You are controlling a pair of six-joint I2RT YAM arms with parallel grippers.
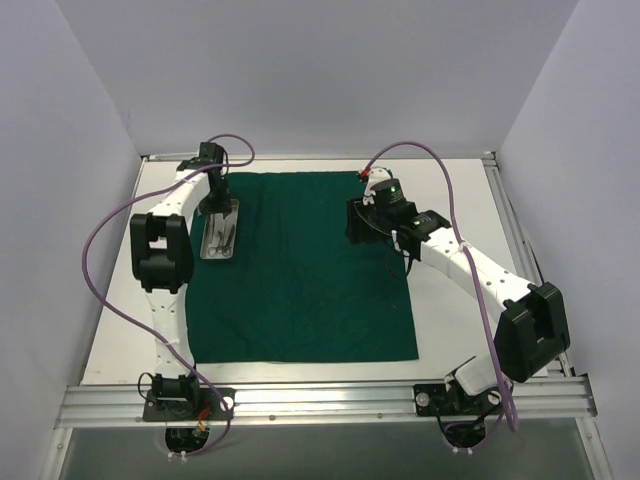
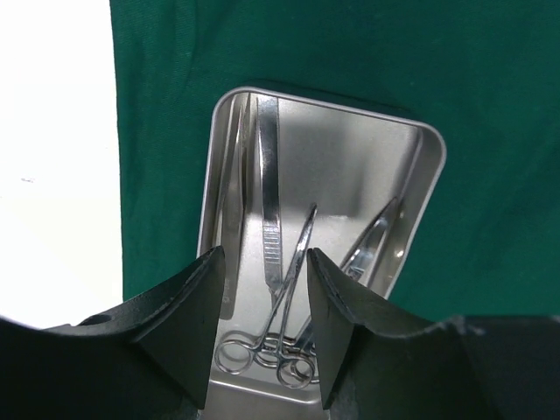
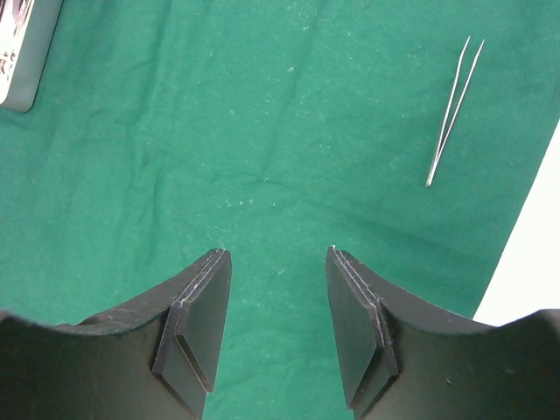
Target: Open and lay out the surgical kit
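Note:
A metal tray on the green cloth holds a flat scalpel handle, long slim instruments at its left and several scissor-like tools. My left gripper hangs over it, part open, nothing visibly held between its fingers. My right gripper is open above bare cloth at the right of the top view. A pair of tweezers lies on the cloth beyond it, seen in the right wrist view.
The green cloth is mostly clear in its middle and front. White table shows around it, with walls at the back and both sides.

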